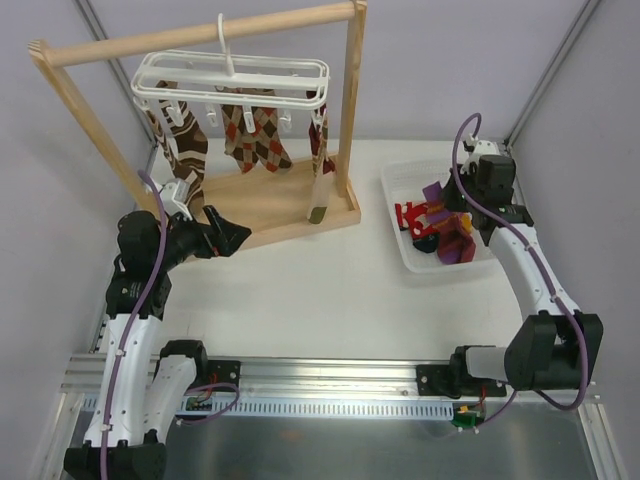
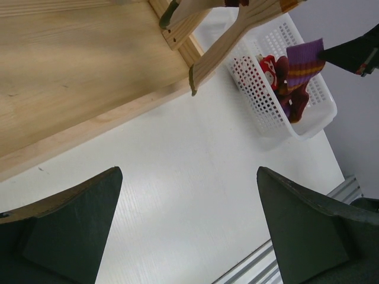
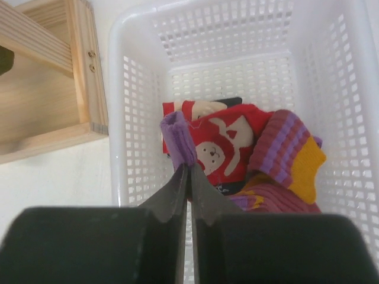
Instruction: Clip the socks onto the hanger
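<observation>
My right gripper is over the white basket, shut on a purple striped sock, raised above red and striped socks in the basket. The white clip hanger hangs from the wooden rack with several socks clipped on, among them argyle socks and brown striped socks. My left gripper stands open at the rack's front left, nothing between its fingers; its wrist view shows hanging socks above and the basket beyond.
The rack's wooden base fills the back left. The white table is clear in the middle and front. Grey walls bound both sides.
</observation>
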